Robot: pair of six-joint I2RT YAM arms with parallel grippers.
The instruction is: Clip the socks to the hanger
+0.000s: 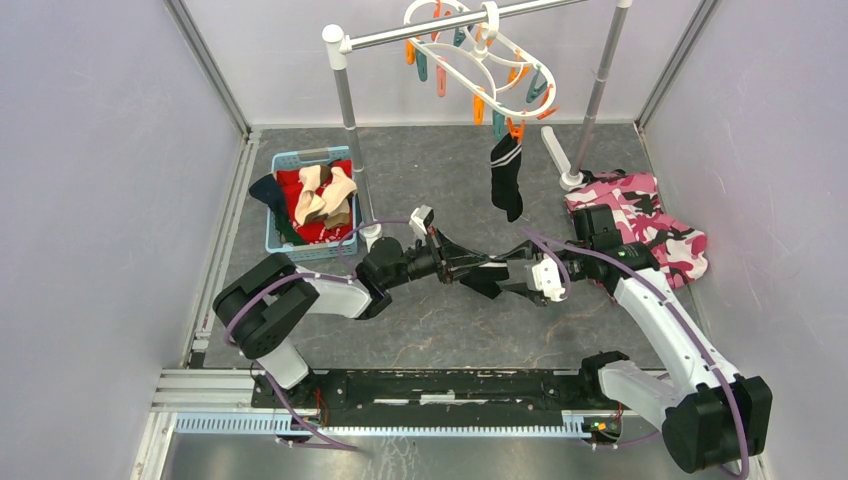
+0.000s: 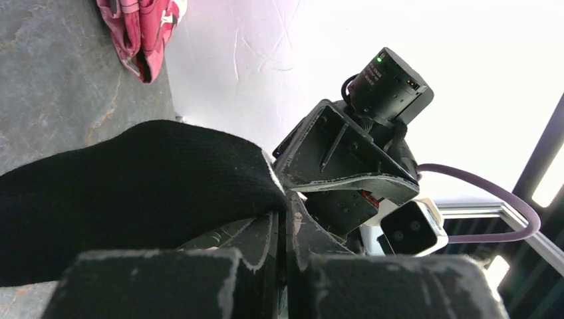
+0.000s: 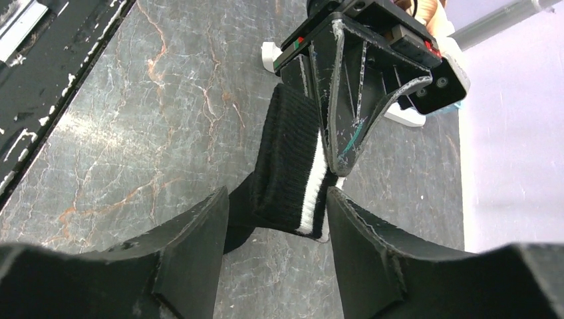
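Note:
My left gripper is shut on the black sock (image 2: 140, 193), pinching it by the cuff. In the right wrist view the sock (image 3: 289, 163) shows white stripes by that cuff, and its lower part hangs down. My right gripper is part open, its fingers (image 3: 189, 246) on either side of the sock's striped end, not clearly pressing on it. From above, both grippers meet over the middle of the floor around the sock (image 1: 485, 281). Another black sock (image 1: 506, 178) hangs from an orange clip (image 1: 516, 130) on the white hanger (image 1: 466, 72).
At the left stands a blue basket (image 1: 272, 239) with several socks or garments. Pink camouflage cloth (image 1: 640, 210) lies to the right. The hanger's rail (image 1: 420, 32) and posts rise at the back; several coloured clips hang free. Floor between the arms and the rail is clear.

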